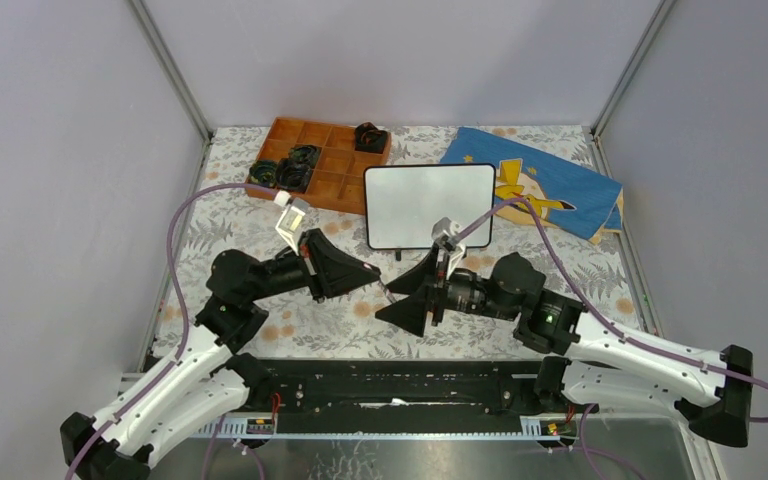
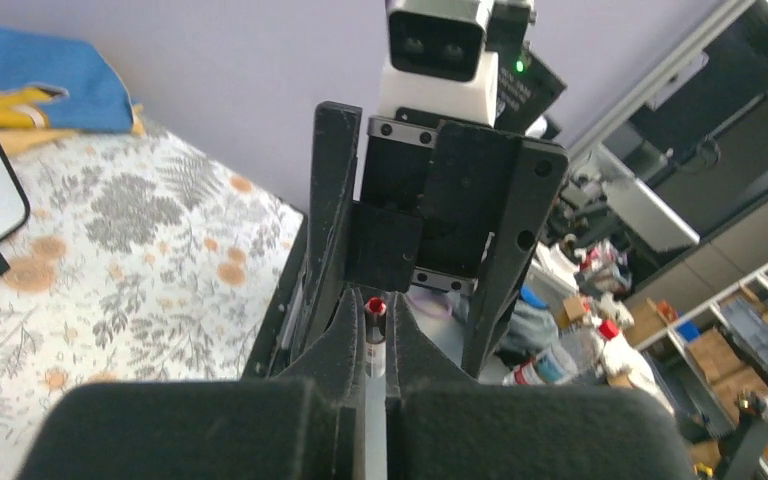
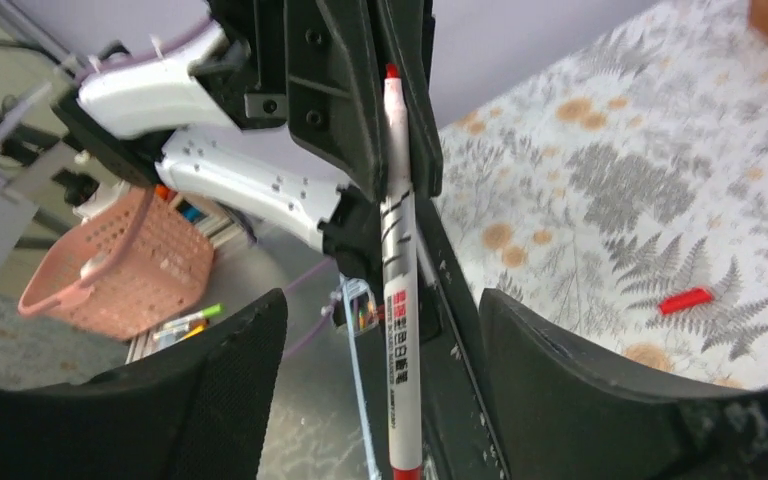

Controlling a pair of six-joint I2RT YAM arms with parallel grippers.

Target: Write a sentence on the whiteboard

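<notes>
A slim white marker (image 3: 400,290) with red ends hangs from my left gripper (image 1: 377,276), which is shut on its upper part. In the left wrist view its red end (image 2: 374,306) pokes up between the shut fingers. My right gripper (image 1: 392,301) stands open around the marker's lower part, its fingers (image 3: 250,350) apart from the barrel on both sides in the right wrist view. Behind the arms lies the blank whiteboard (image 1: 430,205), black-framed. A small red piece, which looks like a cap (image 3: 686,300), rests on the patterned tabletop.
Left of the whiteboard sits a wooden compartment tray (image 1: 336,160) holding dark coils. A blue cloth with yellow figures (image 1: 580,185) lies to the right. Patterned tabletop (image 1: 305,330) is bare in front, up to the dark front edge.
</notes>
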